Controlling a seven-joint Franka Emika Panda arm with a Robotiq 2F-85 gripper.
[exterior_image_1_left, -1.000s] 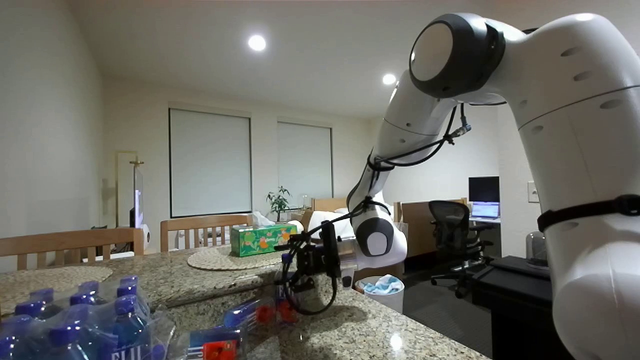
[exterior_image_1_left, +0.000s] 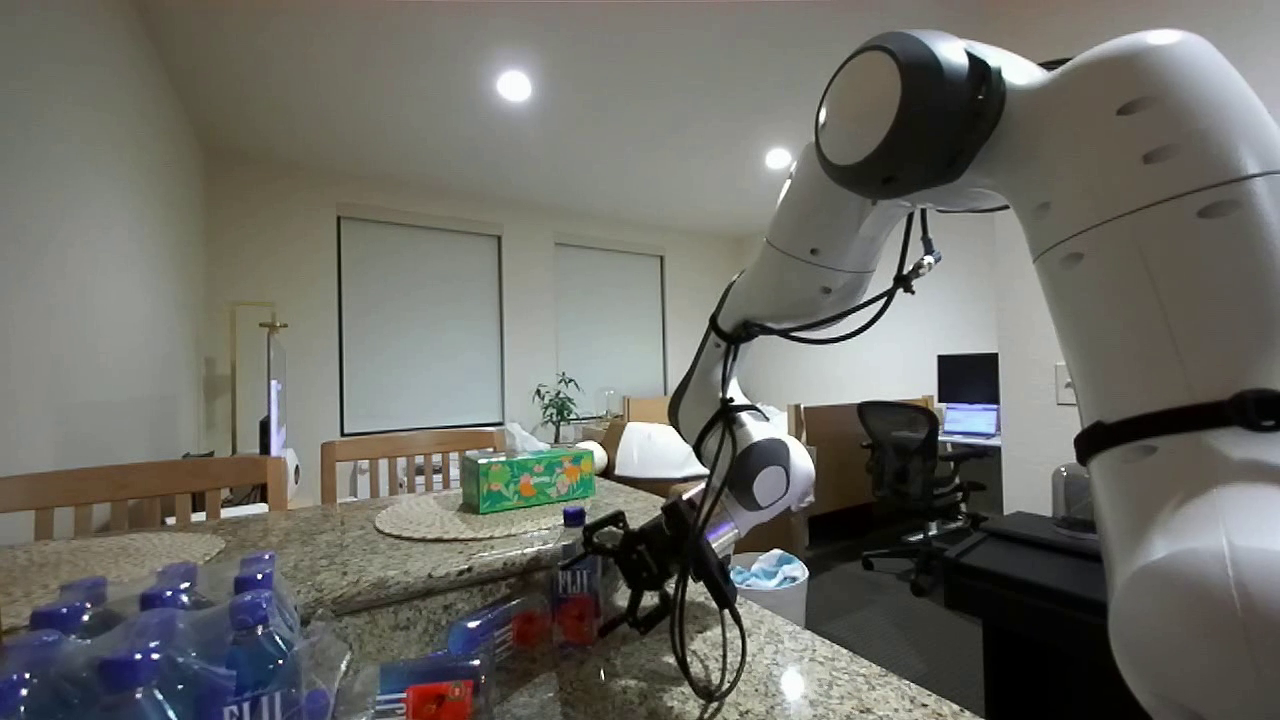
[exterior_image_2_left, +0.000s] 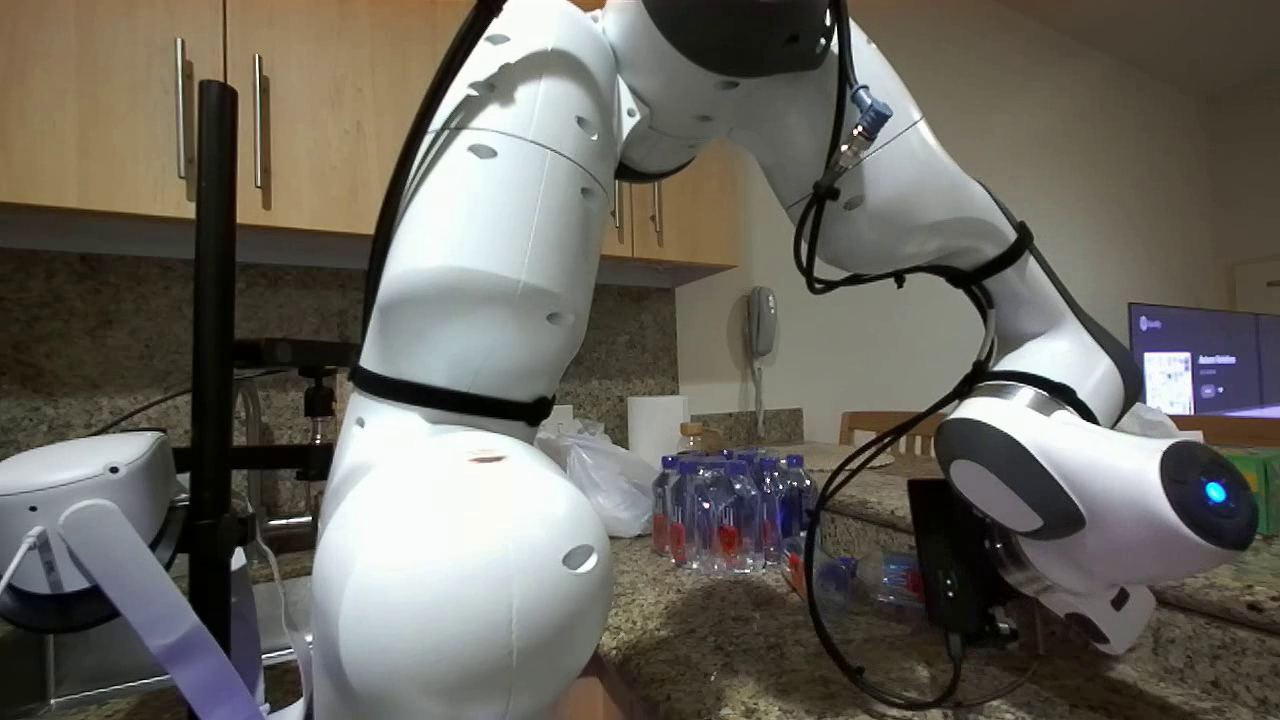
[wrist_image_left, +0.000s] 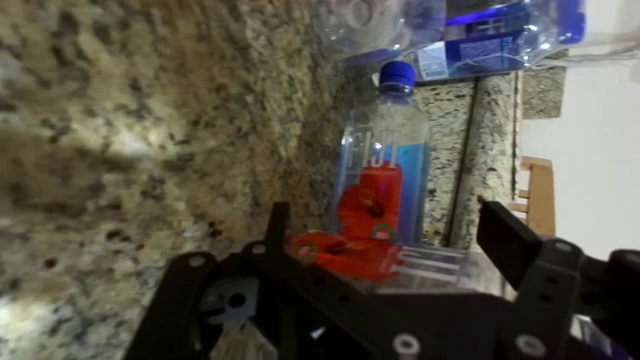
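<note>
An upright Fiji water bottle (exterior_image_1_left: 576, 594) with a blue cap stands on the granite counter. My gripper (exterior_image_1_left: 596, 593) is open just to its right in the first exterior view, fingers spread roughly one above the other. In the wrist view, that bottle's red label (wrist_image_left: 354, 257) shows sideways behind the gripper; its top is hidden, and I cannot tell whether the fingers touch it. Beyond it lies a second bottle (wrist_image_left: 384, 180), blue cap pointing away. Another bottle (exterior_image_1_left: 426, 686) lies nearer the first exterior camera.
Several bottles in plastic wrap (exterior_image_1_left: 156, 648) stand at the counter's left. A raised ledge carries a woven mat (exterior_image_1_left: 420, 523) and a green tissue box (exterior_image_1_left: 528, 479). My cable (exterior_image_1_left: 679, 624) hangs low by the gripper. Bare counter (exterior_image_1_left: 786, 672) extends rightward.
The gripper has come lower and turned, from roughly level to tilted, with its fingers now beside the upright bottle. The wrist has dipped; the bottles stay in place.
</note>
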